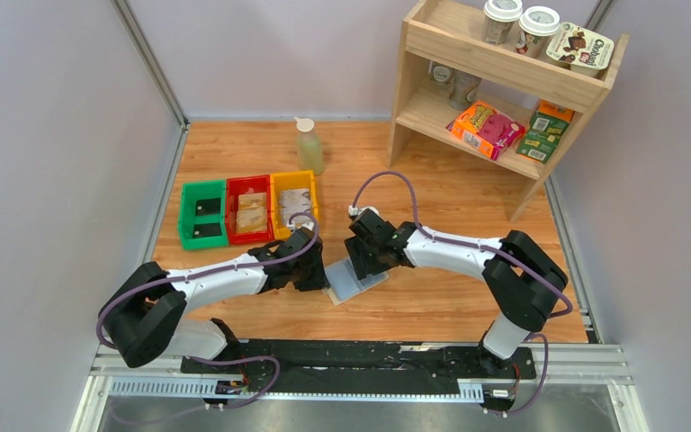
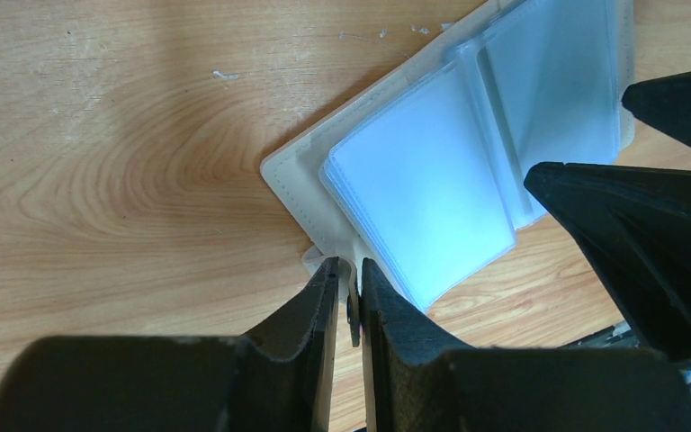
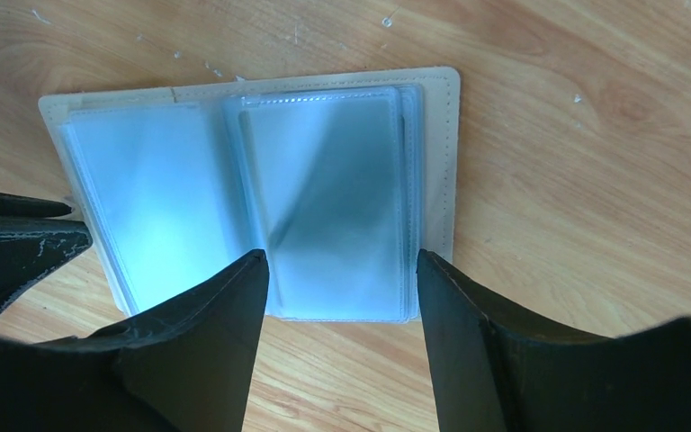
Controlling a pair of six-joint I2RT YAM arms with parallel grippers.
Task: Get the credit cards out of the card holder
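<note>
The card holder (image 3: pixel 342 198) lies spread open on the table, a pale cover with light-blue translucent sleeves on both halves. At its near-left edge my left gripper is shut on the cover's small tab. Over the right half hangs my right gripper, its fingers apart, one fingertip above the sleeve and the other by the outer edge. Nothing shows held between them. Whether cards sit inside the sleeves cannot be made out. In the top view both grippers partly cover the holder (image 1: pixel 346 283).
Behind the left arm stand a green bin (image 1: pixel 202 191) with dark pieces, a red bin (image 1: pixel 248 183) with tan pieces and a yellow bin (image 1: pixel 291 178) with pale pieces. A pump bottle (image 1: pixel 309 148) and a shelf (image 1: pixel 432 117) stand farther back. Front-right table is clear.
</note>
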